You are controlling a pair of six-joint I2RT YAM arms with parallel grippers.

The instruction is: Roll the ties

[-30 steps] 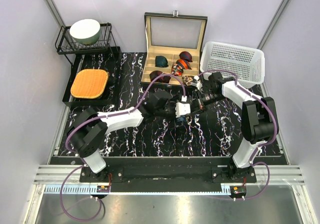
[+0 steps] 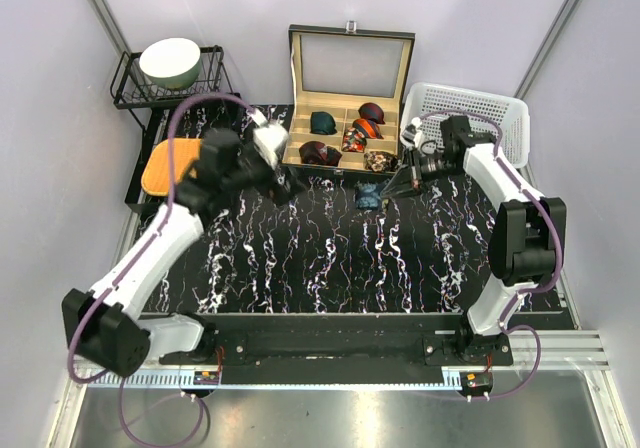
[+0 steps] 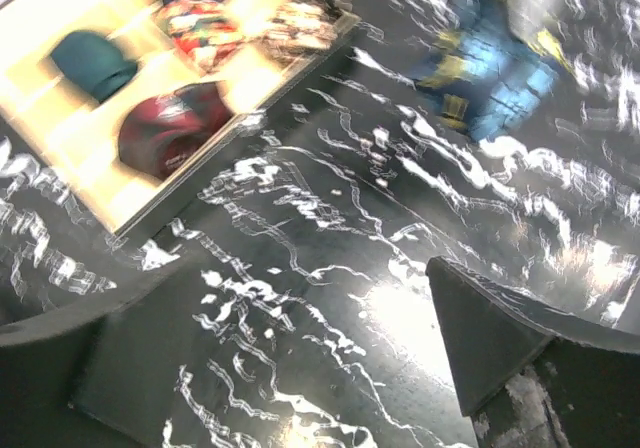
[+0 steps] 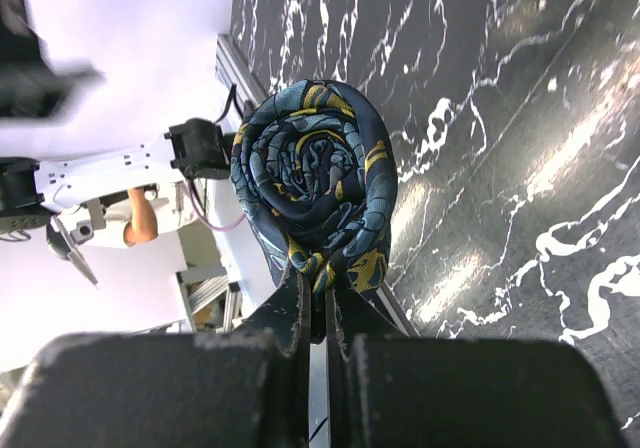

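Note:
A blue tie with yellow patches (image 4: 315, 168), wound into a roll, is pinched at its lower edge by my right gripper, whose fingers are closed on the cloth. From above, the tie (image 2: 368, 196) shows in front of the partitioned box. My left gripper (image 2: 290, 186) is open and empty, left of the tie and apart from it; marble tabletop shows between its fingers. The wooden box (image 2: 290, 155) stands with its lid up and holds several rolled ties, among them a green one (image 2: 322, 123) and a maroon one (image 2: 320, 154).
A white basket (image 2: 468, 98) sits right of the box. On the left are a dish rack (image 2: 130, 96) with a bowl (image 2: 170, 60) and an orange board (image 2: 158, 171) partly behind my left arm. The table's front middle is bare.
My left arm has swung up and left, away from the tie and the right gripper, and is blurred by motion. The right gripper has moved slightly right, still with the tie.

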